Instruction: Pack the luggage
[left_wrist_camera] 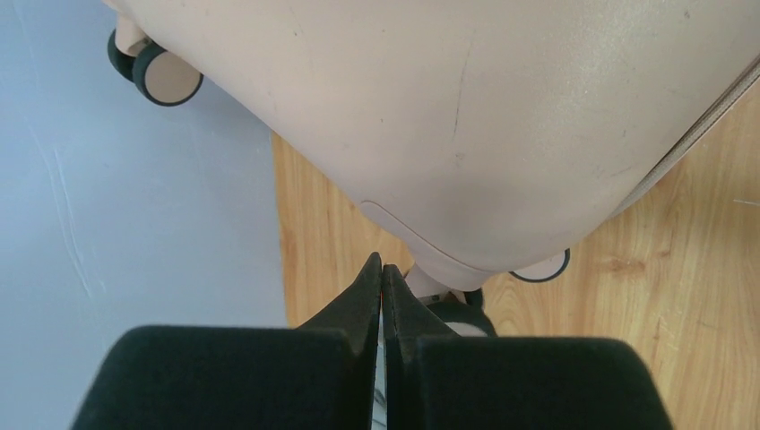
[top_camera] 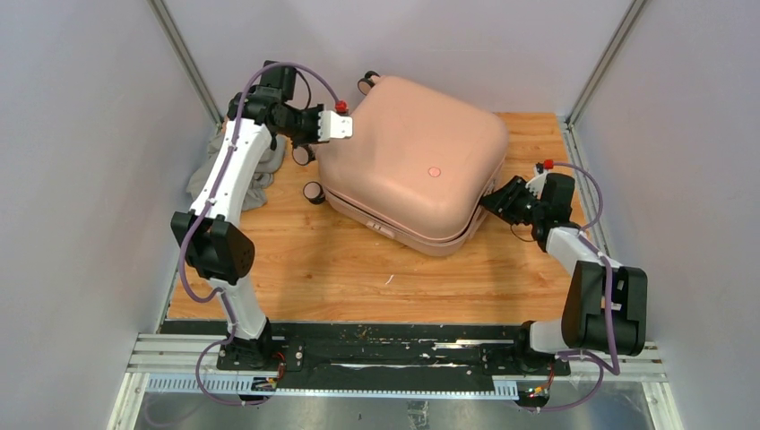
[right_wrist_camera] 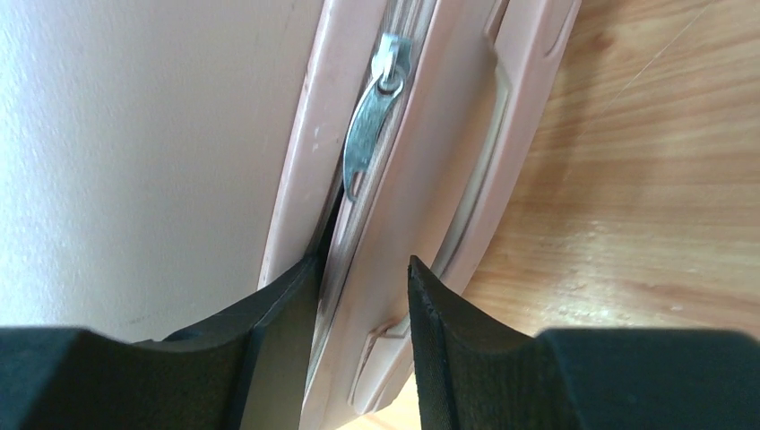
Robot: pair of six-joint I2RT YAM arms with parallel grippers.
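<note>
The pink suitcase (top_camera: 421, 152) lies on its side on the wooden board, its lid lowered with a thin dark gap along the front edge. My left gripper is shut with nothing between its fingers, near a wheeled corner; the suitcase shell lies beyond the tips. In the top view its fingertips are hidden. At the right end, my right gripper stands open. One of its fingers (right_wrist_camera: 282, 313) is at the seam between lid and base, the other is on the handle side. A silver zipper pull (right_wrist_camera: 363, 134) hangs on the seam beyond the fingertips.
Grey cloth (top_camera: 262, 184) lies behind the left arm, by the left wall. Suitcase wheels (top_camera: 314, 192) stick out on the left. The back wall is close behind the suitcase. Bare wooden board (top_camera: 394, 291) is free in front.
</note>
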